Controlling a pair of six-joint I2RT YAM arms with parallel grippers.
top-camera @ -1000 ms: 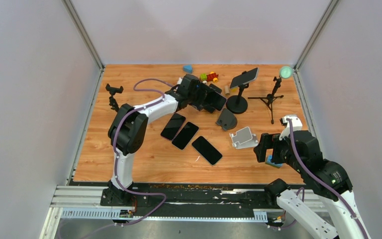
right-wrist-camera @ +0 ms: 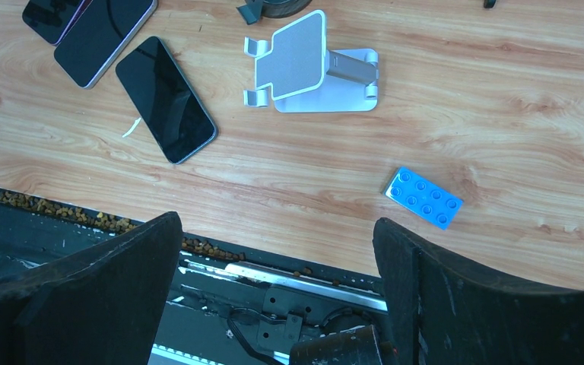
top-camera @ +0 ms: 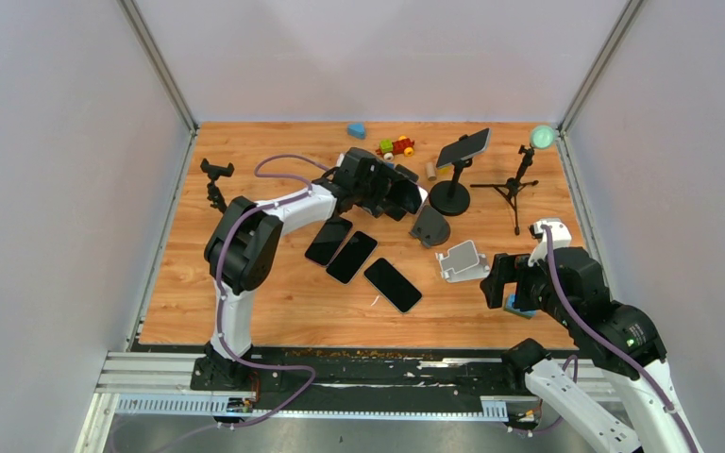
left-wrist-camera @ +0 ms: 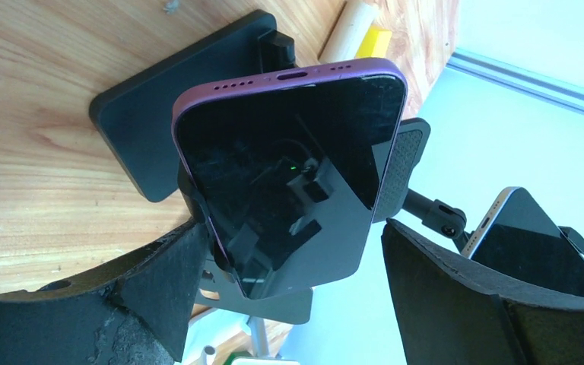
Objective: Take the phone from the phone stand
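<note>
A purple-edged phone with a dark screen fills the middle of the left wrist view, tilted, in front of a black stand whose flat base plate shows behind it. My left gripper straddles the phone's lower part with its fingers apart; its left finger is close to or touching one edge, while a narrow gap shows on the right finger's side. From above, this phone is partly hidden by the left gripper. My right gripper is open and empty, over the table's front right.
Three phones lie flat at mid-table, the nearest phone rightmost. To the right stand a round-based stand bearing another phone, a dark stand, a silver stand and a small tripod. A blue brick is near the right gripper.
My left gripper has moved slightly left in the top view, and the phone by it has shifted a little and changed its tilt. The right arm has stayed still.
</note>
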